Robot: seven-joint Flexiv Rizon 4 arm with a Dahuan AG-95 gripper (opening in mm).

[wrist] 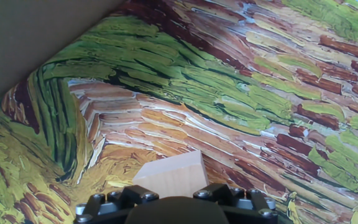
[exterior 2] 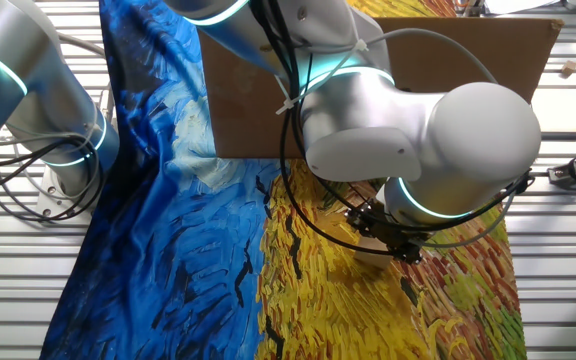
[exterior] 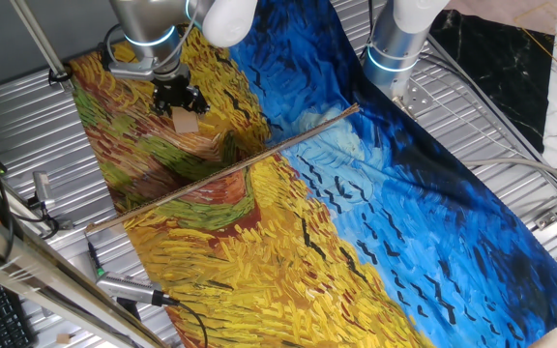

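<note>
A pale wooden block point(wrist: 176, 179) shows at the bottom middle of the wrist view, directly in front of my gripper. Both black fingers point(wrist: 132, 196) overlap its lower corners, and its lower part is hidden. Seen in exterior view 1, the block point(exterior: 185, 122) is right below the dark gripper point(exterior: 178, 101), over the green and brown part of the printed cloth point(exterior: 288, 251). In exterior view 2 the arm partly covers the gripper point(exterior 2: 388, 235), with the block point(exterior 2: 372, 254) at its side. Whether the fingers clasp the block, and whether it touches the cloth, I cannot tell.
A brown cardboard panel point(exterior 2: 243, 100) stands across the cloth; from exterior view 1 only its long thin edge point(exterior: 249, 172) shows, close to the gripper. Cables and a metal device point(exterior: 129, 287) lie on the slatted table at the left. The yellow and blue cloth beyond the panel is clear.
</note>
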